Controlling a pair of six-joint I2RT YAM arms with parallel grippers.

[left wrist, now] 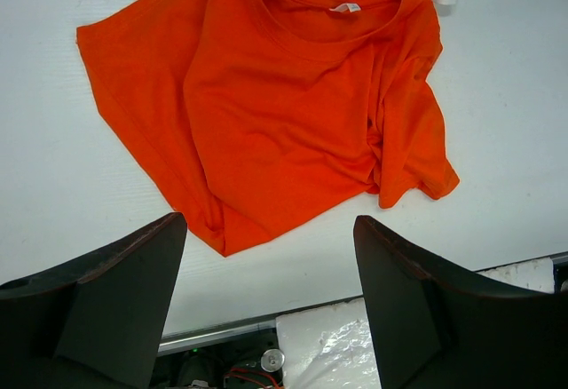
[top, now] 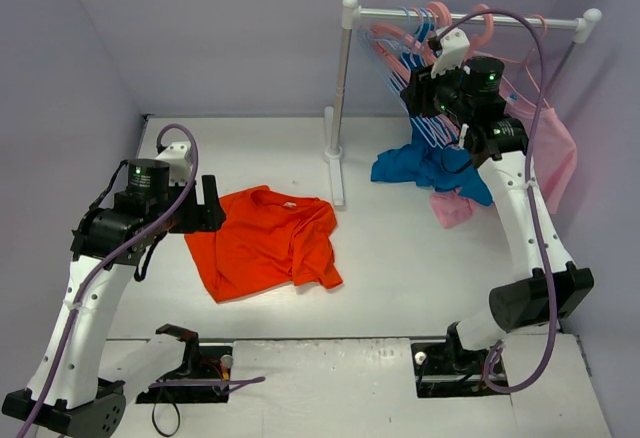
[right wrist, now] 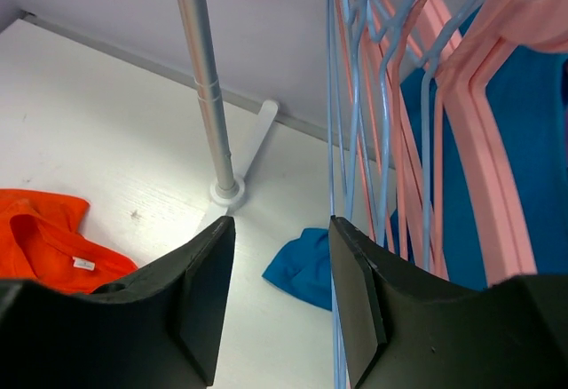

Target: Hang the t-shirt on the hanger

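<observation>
The orange t-shirt (top: 265, 243) lies spread on the table, its left side folded and its right sleeve bunched. Its collar (left wrist: 324, 47) faces away from my left gripper, whose fingers stand wide apart above the table, empty. Blue and pink hangers (top: 400, 48) hang close together from the rack's bar. Beside them is my right gripper (top: 415, 96). In the right wrist view its fingers (right wrist: 209, 269) are apart, with a thin blue hanger (right wrist: 336, 327) passing along the inner side of the right finger; no grip on it shows.
The rack's white bar (top: 395, 15) and post (right wrist: 206, 78) stand at the back. Blue clothing (top: 400, 164) and a pink garment (top: 552, 148) hang at the right. Bare table lies between the t-shirt and the rack side.
</observation>
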